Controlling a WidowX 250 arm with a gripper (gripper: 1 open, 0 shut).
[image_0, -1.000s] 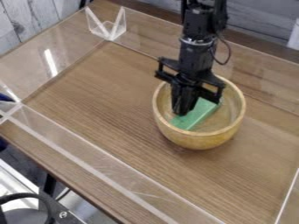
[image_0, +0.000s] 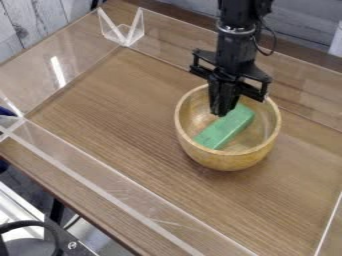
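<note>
A round tan bowl (image_0: 201, 150) sits on the wooden table, right of centre, with a green oblong object (image_0: 225, 127) lying inside it. The black robot gripper (image_0: 222, 104) reaches down from the top over the back of the bowl, above the upper end of the green object. Its fingers look close together; whether anything is between them is hard to see.
A clear folded plastic piece (image_0: 122, 25) stands at the back left. A black curved object (image_0: 34, 240) is at the bottom left corner. The wooden table (image_0: 94, 120) is otherwise clear on the left and front.
The gripper has risen from down in the bowl to above its back part. The green object now shows more fully and lies slightly differently in the bowl.
</note>
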